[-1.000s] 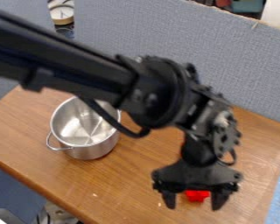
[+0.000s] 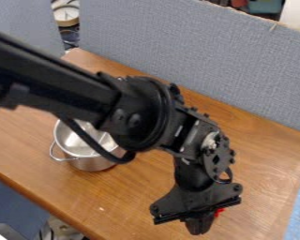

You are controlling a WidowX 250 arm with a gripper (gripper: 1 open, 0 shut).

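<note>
My black gripper (image 2: 197,217) is low over the wooden table at the lower right, its fingertips near the tabletop. It appears shut, though whether anything is between the fingers is hard to see. A small red object (image 2: 217,210) peeks out behind the fingers, mostly hidden by them.
A silver pot (image 2: 67,150) sits at the left, partly under the arm. A light blue strip (image 2: 299,211) lies at the right edge. A grey wall (image 2: 216,61) runs along the back. The front middle of the wooden table (image 2: 102,202) is clear.
The gripper's fingers have come together over the red object, which is now mostly hidden. The arm has swung lower and to the left, covering more of the pot.
</note>
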